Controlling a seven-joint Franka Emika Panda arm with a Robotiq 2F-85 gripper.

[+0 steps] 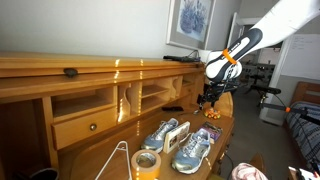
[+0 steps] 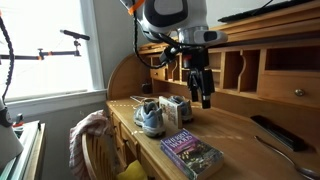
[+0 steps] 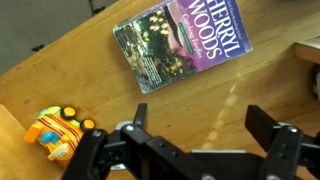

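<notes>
My gripper stands open above the wooden desk, nothing between its fingers, with bare wood below in the wrist view. A thick paperback book (image 3: 185, 40) with a purple and green cover lies flat at the top of that view, beyond the fingertips. In the second exterior view the same book (image 2: 192, 153) rests near the desk's front edge, below the gripper (image 2: 190, 96). An orange toy (image 3: 57, 132) with dark wheels shows at lower left in the wrist view.
Grey sneakers (image 1: 192, 152) stand on the desk (image 2: 240, 125), with a white box (image 2: 168, 117) between them. A tape roll (image 1: 147, 163) sits nearer the first exterior camera. Dark long objects (image 2: 277, 131) lie by the cubbies, which wall the back.
</notes>
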